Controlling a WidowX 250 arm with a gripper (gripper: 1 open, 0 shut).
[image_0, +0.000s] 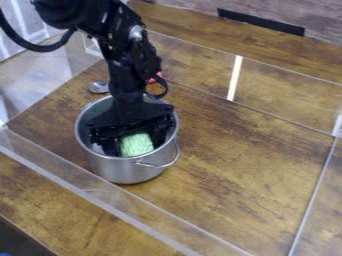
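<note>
A steel pot (127, 168) with a wire handle stands on the wooden table, left of centre. Inside it lies a pale green object (136, 143), partly hidden. My black gripper (131, 136) reaches down into the pot over the green object, its fingers dark against the dark interior, so I cannot tell how far apart they are or whether they touch it.
Behind the pot lie a small red object (158, 78) and a metal utensil (99, 87), both partly hidden by the arm. The wooden table (261, 170) is clear to the right. Clear strips cross the table around the pot.
</note>
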